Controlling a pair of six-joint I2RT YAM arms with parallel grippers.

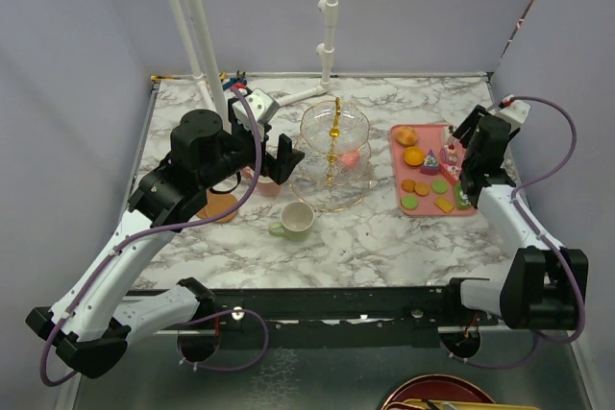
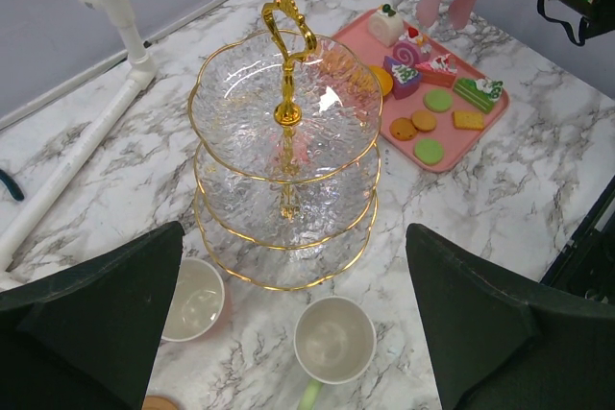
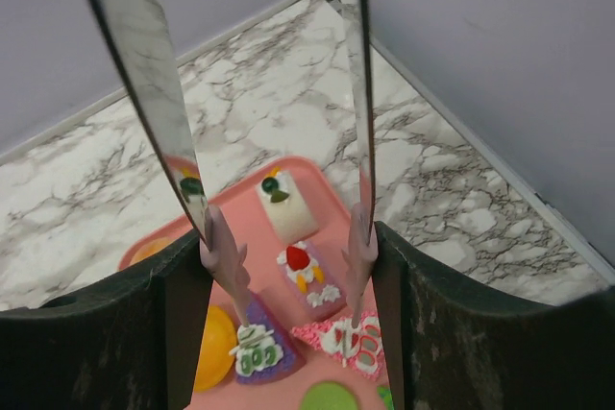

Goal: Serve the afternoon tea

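Observation:
A gold-rimmed three-tier glass stand (image 1: 333, 130) stands at the table's middle, with something pink on a lower tier. A pink tray (image 1: 404, 208) at its right holds toy cakes, round cookies and fruit-like pieces. My right gripper hangs open over the tray, with pink-tipped metal tongs between its black fingers, above a white-topped purple cake (image 3: 264, 352), a strawberry-topped piece (image 3: 312, 285) and a red-and-white piece (image 3: 356, 343). My left gripper is open with nothing between its fingers, high left of the stand. A green mug (image 1: 297, 222) and a pink cup (image 2: 192, 300) stand below it.
A brown round board (image 1: 223, 218) lies at the left. White pipes (image 1: 327, 36) rise along the back and left. The walls border the table at back and sides. The marble at the front right is clear.

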